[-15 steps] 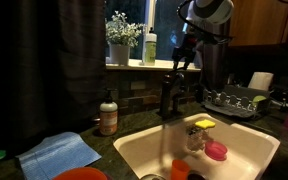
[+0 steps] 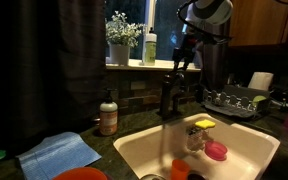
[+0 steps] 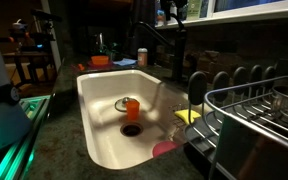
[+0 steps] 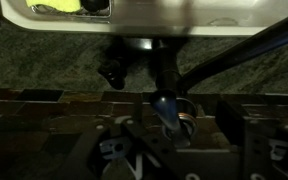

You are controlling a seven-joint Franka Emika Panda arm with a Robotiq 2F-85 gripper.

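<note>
The black faucet [image 2: 171, 92] stands upright behind the sink [image 3: 96, 135]. My gripper [image 2: 181, 66] is above it, pointing down, close to its top. From the wrist view, the faucet's dark body [image 4: 165, 80] rises between the two sides of my gripper, which stand apart. Dark on dark hides whether the fingers touch it. In exterior view 2 the faucet's spout [image 3: 149, 32] reaches over the sink, with my gripper [image 3: 179, 20] high beside it.
An orange cup [image 3: 132, 109] and a pink bowl [image 2: 216, 150] are in the sink. A yellow sponge [image 2: 205, 124] rests by its rim. The dish rack [image 3: 264, 105] stands on the right, a soap bottle [image 2: 108, 115] on the left. Bottle [image 2: 150, 47] and plant [image 2: 122, 36] occupy the sill.
</note>
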